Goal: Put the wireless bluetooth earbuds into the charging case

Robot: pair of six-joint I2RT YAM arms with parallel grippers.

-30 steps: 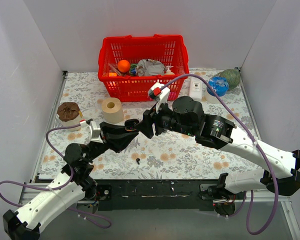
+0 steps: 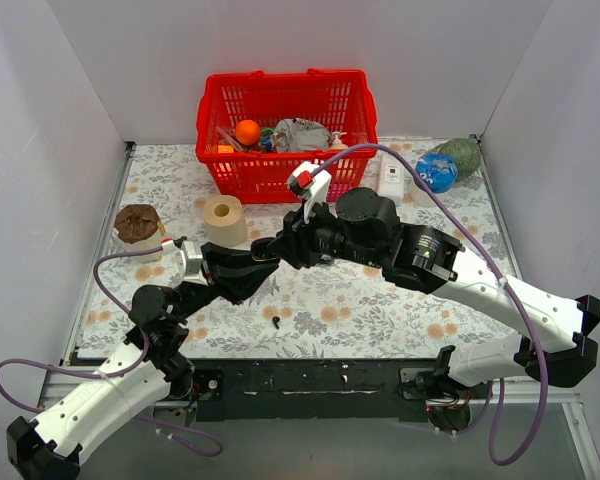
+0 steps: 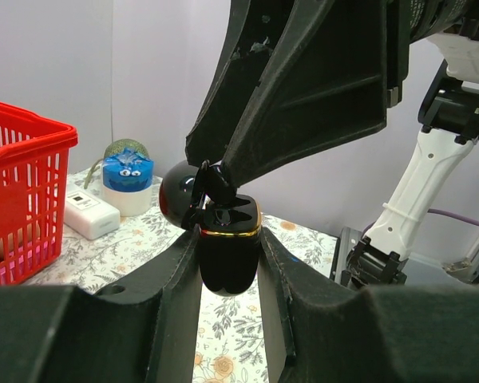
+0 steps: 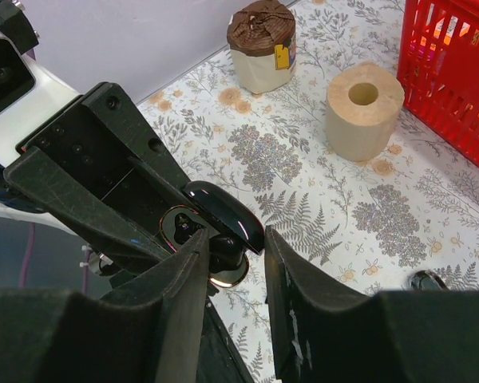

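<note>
Pinched in my left gripper is the small glossy black charging case [image 3: 228,247], held above the table with its rounded lid [image 3: 176,194] raised. My right gripper is at the case's mouth, its fingers part open and very close to the lid. A dark earbud [image 3: 220,183] shows at the right fingertips, standing at the opening of the case; how deep it sits cannot be seen. Inside the case, a dark shape [image 4: 187,227] is visible in the right wrist view. A small black earbud-like piece [image 2: 276,322] lies on the table.
A red basket [image 2: 360,110] with assorted items stands at the back. A tape roll [image 2: 225,220] and a brown-topped container [image 2: 137,225] are at left; a white box [image 2: 391,178] and blue-lidded jar [image 2: 436,172] stand right. The front table is largely clear.
My right gripper has moved slightly left, closer over the case, and now covers more of it in the top view. The left arm has stayed still.
</note>
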